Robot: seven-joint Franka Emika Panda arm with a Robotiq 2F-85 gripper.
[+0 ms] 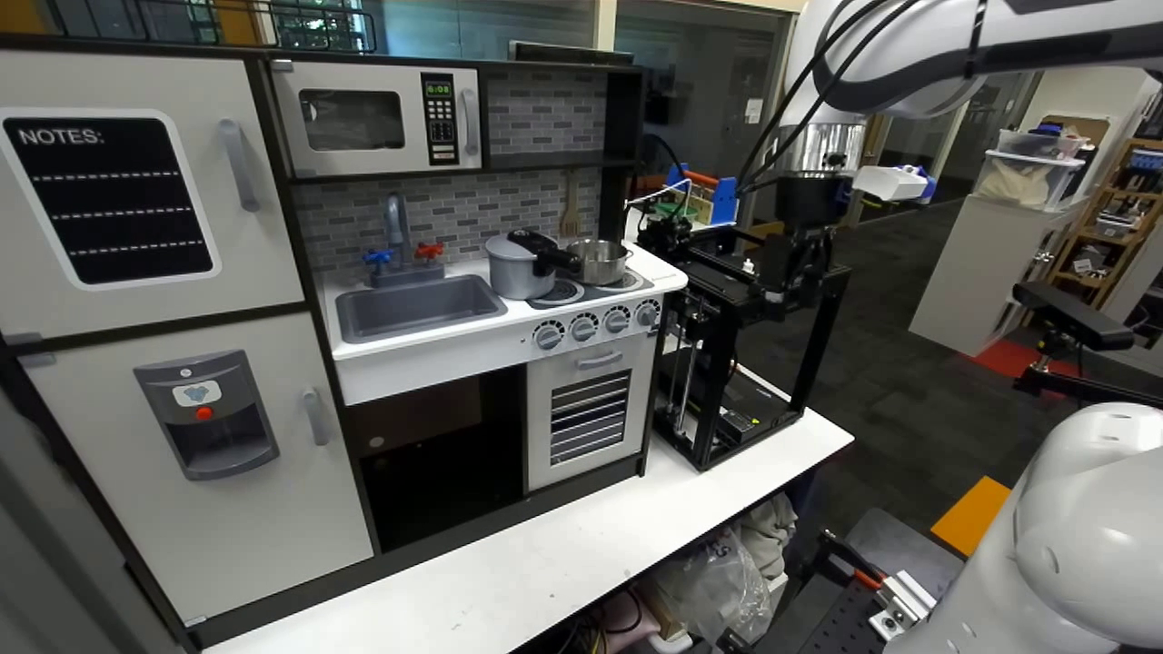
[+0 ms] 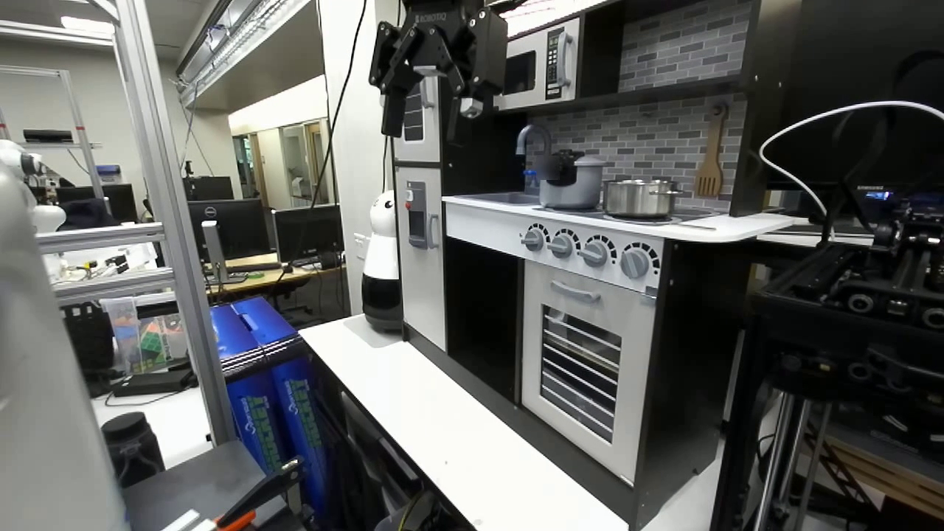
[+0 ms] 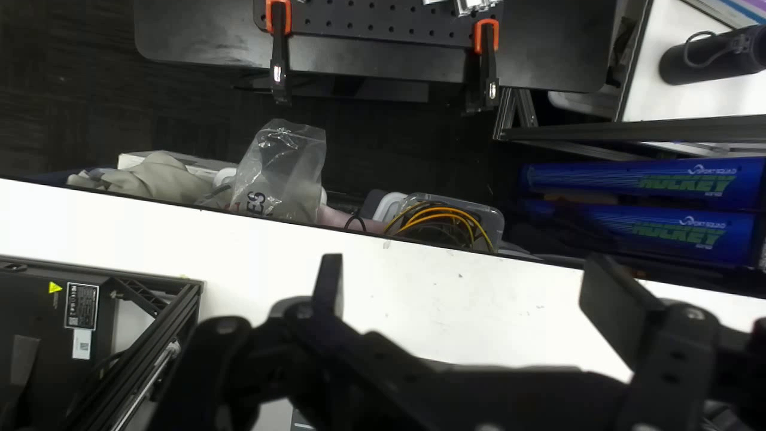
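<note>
My gripper [image 2: 430,122] hangs high in front of the toy kitchen, fingers pointing down, open with nothing between them. From the wrist, the gripper shows widely parted fingers above the white tabletop [image 3: 438,301]. In the first exterior view the gripper [image 1: 799,278] is dark against the black 3D printer frame and hard to make out. On the stove stand a grey lidded pot [image 1: 518,269] with a black handle and a steel pot [image 1: 599,262]. Left of them is a grey sink [image 1: 420,310] with a faucet [image 1: 397,227]. The microwave [image 1: 354,120] and oven door [image 1: 589,409] are closed.
A black 3D printer [image 1: 714,376] stands right of the kitchen. A wooden spatula [image 2: 710,159] hangs on the brick-pattern wall. The tabletop strip before the kitchen is bare. Beyond its edge lie a plastic bag [image 3: 280,172] and blue hockey boxes [image 3: 639,179].
</note>
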